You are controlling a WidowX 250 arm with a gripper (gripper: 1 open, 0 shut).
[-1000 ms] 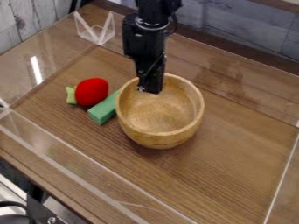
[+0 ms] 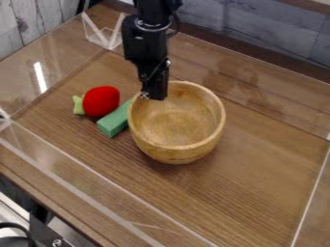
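Observation:
My black gripper point(image 2: 152, 89) reaches down from the top of the view to the upper left rim of a tan bowl point(image 2: 180, 125) and appears shut; whether it touches the rim is unclear, and nothing shows clearly between its fingers. Left of the bowl lie a red tomato-like object point(image 2: 100, 101) with a pale green piece point(image 2: 79, 103) at its left, and a green bar point(image 2: 114, 122), partly hidden by the bowl.
The wooden table point(image 2: 252, 183) is clear to the right of the bowl, in front and at the back right. Grey walls point(image 2: 264, 39) bound the table at the back and upper left.
The gripper and arm have shifted slightly left and up. The bowl and the other objects look almost unmoved.

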